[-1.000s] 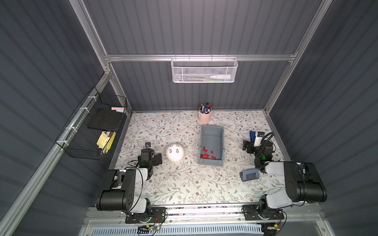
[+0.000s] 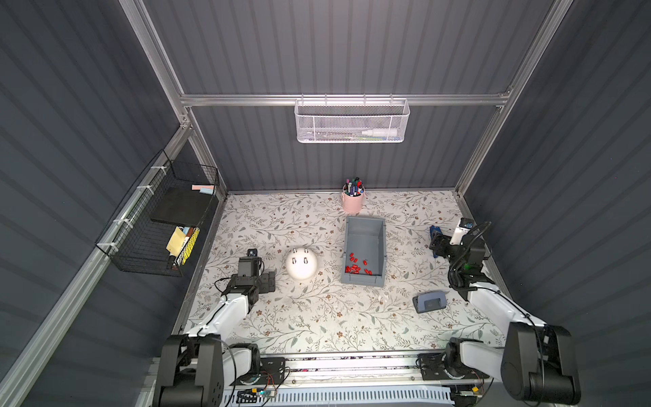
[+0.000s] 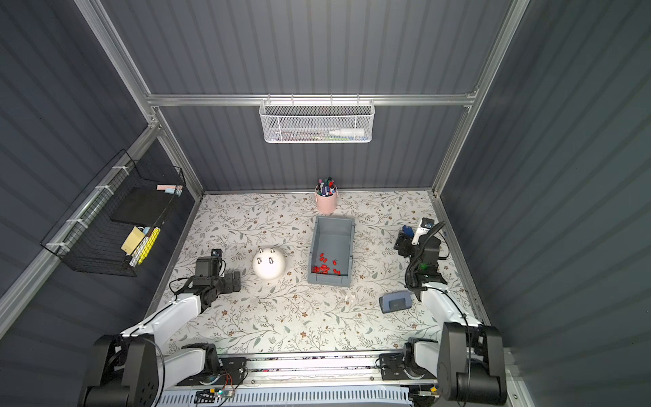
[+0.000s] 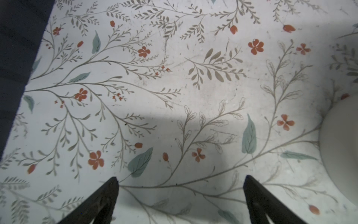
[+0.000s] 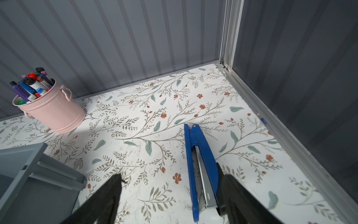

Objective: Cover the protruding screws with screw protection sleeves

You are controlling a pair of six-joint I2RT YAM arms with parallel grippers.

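Note:
A white dome [image 2: 301, 270] with protruding screws [image 2: 305, 260] sits left of centre; its edge also shows at the right of the left wrist view. Red sleeves [image 2: 353, 268] lie in the front of the grey bin [image 2: 381, 247] at the centre. My left gripper stands open left of the dome, with only tabletop between its fingers. My right gripper is at the right of the bin, its fingers apart, near a blue stapler-like tool [image 5: 208, 164], with nothing held.
A pink pen cup [image 2: 352, 202] stands behind the bin. A grey tray-like object [image 2: 429, 301] lies at front right. A black wire basket [image 2: 145, 244] hangs on the left wall. The table's back left is clear.
Both arms have changed posture, their elbows swinging outward and down in the top left view. The right gripper has shifted right and up; the left has moved slightly left.

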